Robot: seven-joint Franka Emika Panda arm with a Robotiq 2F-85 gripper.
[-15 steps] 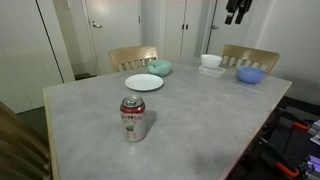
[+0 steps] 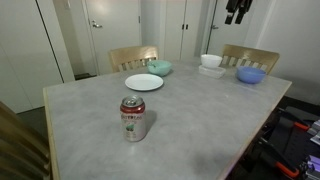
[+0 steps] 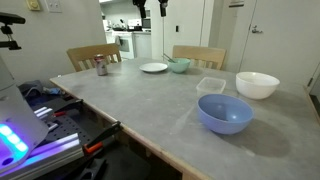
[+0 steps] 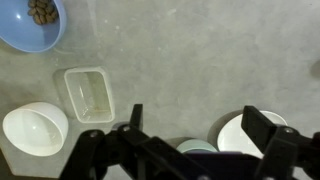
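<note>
High above the table, my gripper hangs clear of every object, its fingers spread apart. Looking down in the wrist view, the gripper has a green bowl and part of a white plate showing between its fingertips. A blue bowl holding brown nut-like pieces lies at the upper left there. Below it are a clear rectangular container and a white bowl. A green bowl and a white plate are partly hidden by the gripper. The red-and-silver can stands upright on the table.
The grey table has a wide clear middle. Wooden chairs stand along its far side. In exterior view 2, the blue bowl sits nearest the front, with the container and white bowl behind it.
</note>
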